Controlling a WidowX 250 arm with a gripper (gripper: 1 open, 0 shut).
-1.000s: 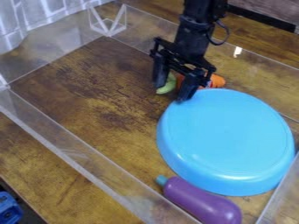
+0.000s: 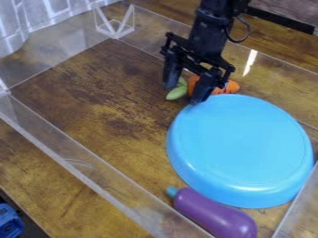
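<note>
The black gripper (image 2: 194,72) hangs at the upper middle, lowered over a small green object (image 2: 177,89) and an orange object (image 2: 225,85), partly covering both. Whether its fingers are open or shut is hard to tell. A blue disc (image 2: 239,153), like a lid or plate, lies right in front of the gripper on the wooden floor of a clear-walled tray. A purple eggplant-like object (image 2: 211,211) lies below the disc at the bottom right.
Clear plastic walls (image 2: 87,167) bound the tray. The left part of the wooden floor (image 2: 93,93) is bare. A small blue object (image 2: 7,221) sits outside at the bottom left.
The gripper has shifted slightly to the right and up since a second ago. The other objects show little visible change.
</note>
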